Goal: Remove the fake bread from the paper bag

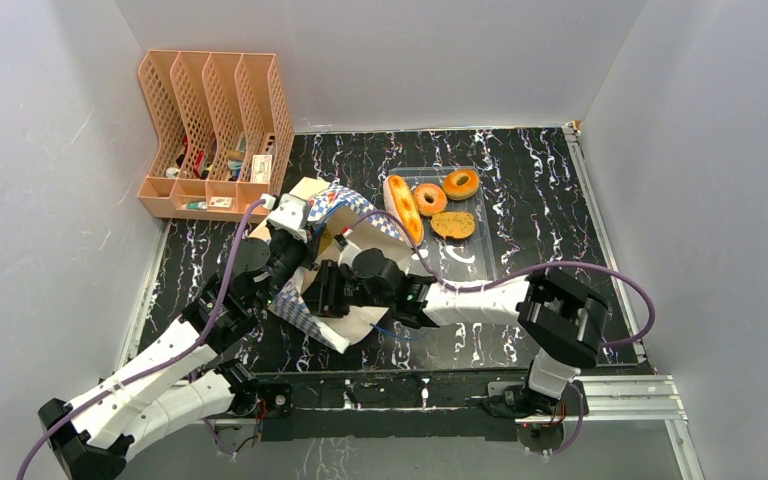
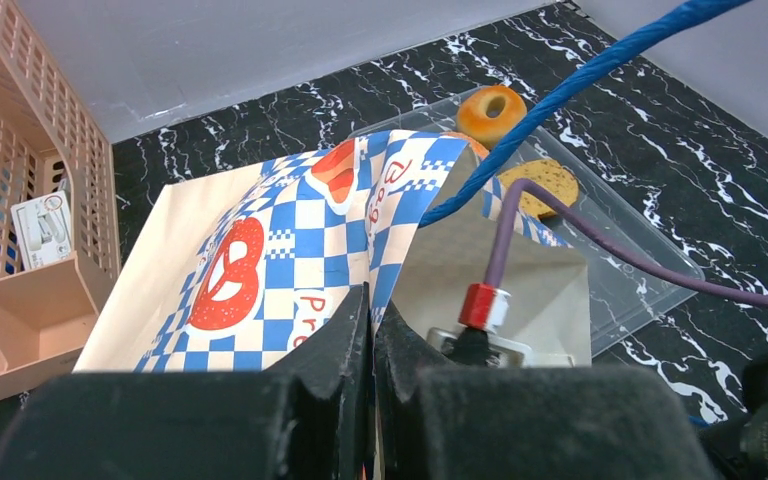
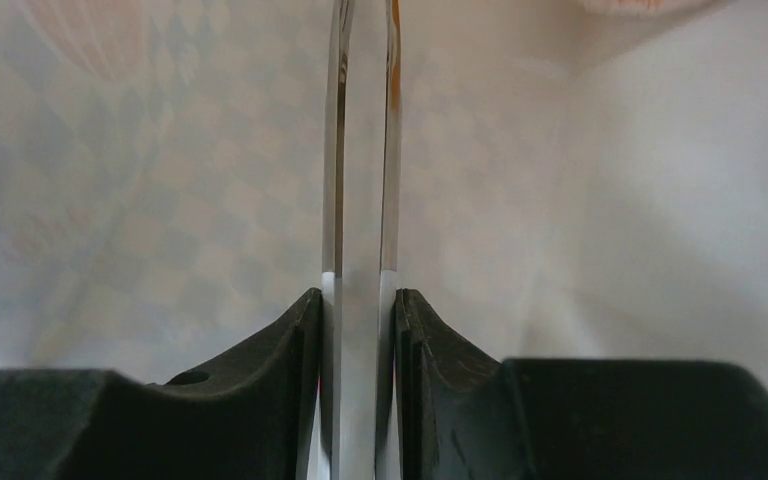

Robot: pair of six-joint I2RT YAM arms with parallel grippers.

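The paper bag [image 1: 305, 325], white with blue checks and red prints, lies on its side between my arms, its mouth open to the right. My left gripper is shut on the bag's rim, and the paper rises in a fold from its fingertips. My right gripper [image 1: 324, 292] reaches into the mouth, fingers a little apart. Thin strips run upward between its fingers in the right wrist view, against blurred checked paper [image 3: 230, 215]; I see no bread gripped there. A pinkish shape shows at that view's top right, too blurred to name. The arms hide most of the bag's inside.
On the clear tray [image 1: 460, 262] lie a long bread [image 1: 403, 210], two ring breads [image 1: 461, 182] and a flat slice [image 1: 453, 225]. An orange divided organiser [image 1: 215, 130] stands at the back left. The right side of the counter is free.
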